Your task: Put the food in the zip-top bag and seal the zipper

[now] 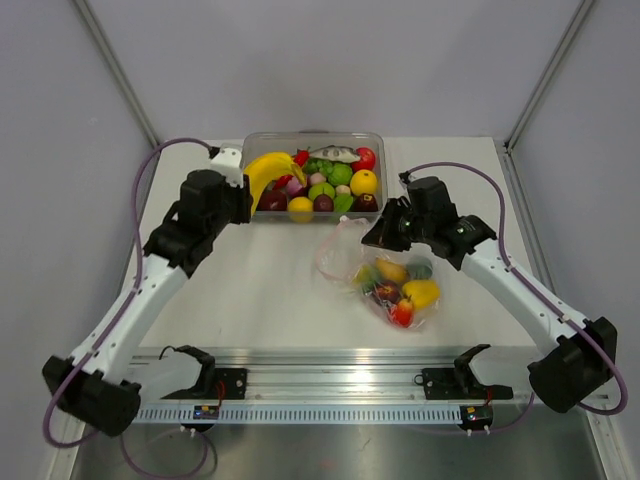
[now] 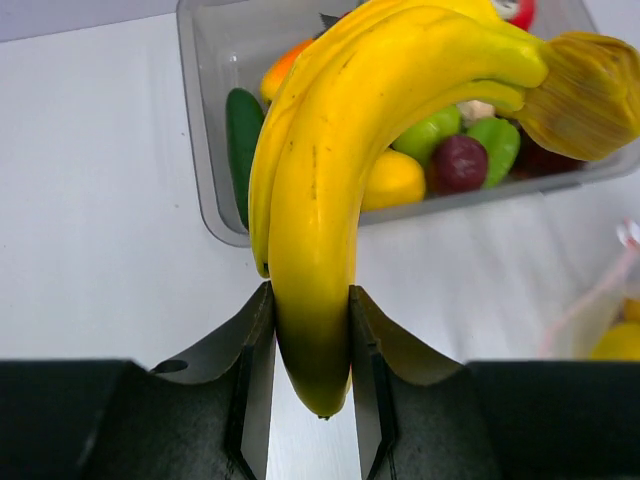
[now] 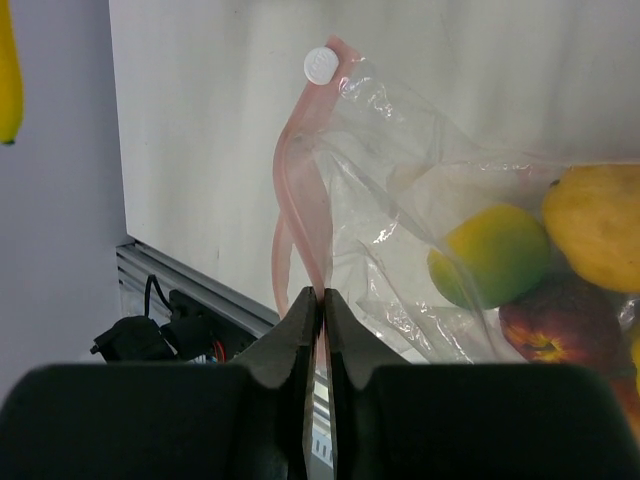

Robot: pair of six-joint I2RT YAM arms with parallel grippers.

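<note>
A bunch of bananas (image 1: 268,176) is held up by my left gripper (image 1: 240,198), shut on its end, over the left end of the food bin; in the left wrist view the bananas (image 2: 315,220) fill the middle between the fingertips. My right gripper is at the pink zipper edge of the clear zip top bag (image 3: 305,190), its fingertips closed together on that edge. The bag (image 1: 345,250) lies on the right half of the table, holding several foods, among them a yellow pepper (image 1: 421,293) and a red fruit (image 1: 402,313).
A grey bin (image 1: 380,145) at the back holds fish, tomato, lemons, greens and other food. The table (image 1: 250,300) is bare at the middle left and front. Metal rails edge the table.
</note>
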